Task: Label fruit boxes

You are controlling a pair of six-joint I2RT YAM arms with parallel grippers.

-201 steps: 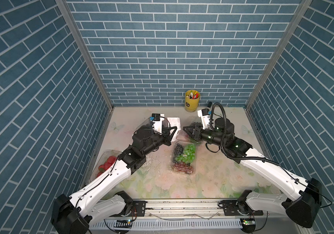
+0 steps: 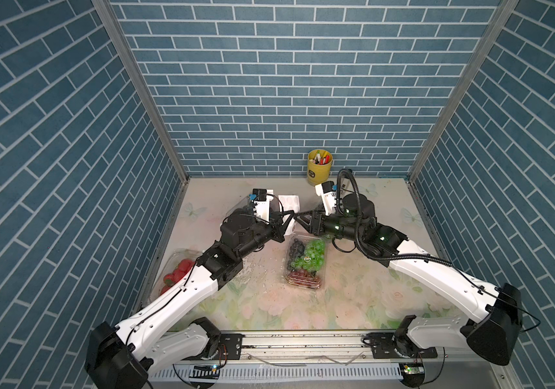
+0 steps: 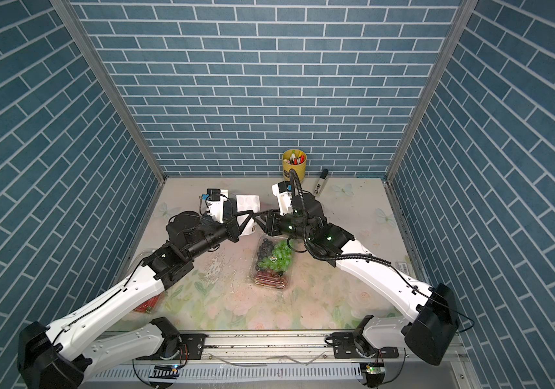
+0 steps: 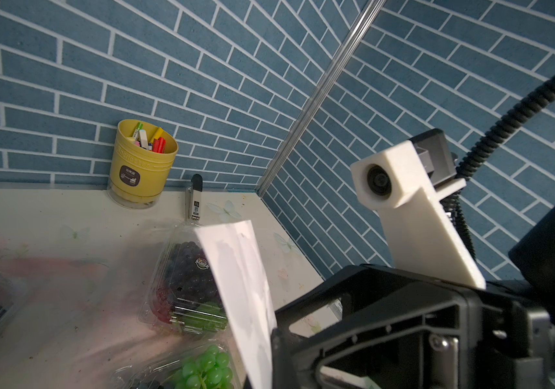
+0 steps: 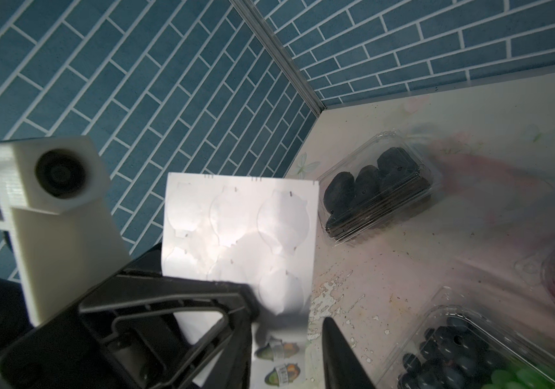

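Observation:
A white label sheet (image 2: 289, 203) stands up between the arms above the table, with my left gripper (image 2: 291, 214) shut on it. In the right wrist view the sheet (image 5: 238, 220) shows mostly empty round cut-outs; a couple of colored labels (image 5: 283, 372) are left near its bottom. My right gripper is part open right at these labels, its two fingers (image 5: 341, 350) apart; whether they touch the sheet cannot be told. Below lies a clear box of dark and green grapes (image 2: 305, 259). Another grape box (image 4: 189, 285) sits behind it, and a box with dark fruit (image 5: 378, 188) at the left.
A box of red fruit (image 2: 176, 275) lies at the left edge, partly behind the left arm. At the back wall stand a yellow pen cup (image 2: 319, 167) and a marker-like item (image 3: 320, 182). The table's front middle and right are free.
My right gripper has moved left, from a clear gap away up to the sheet. The left arm, the sheet and the boxes have stayed put.

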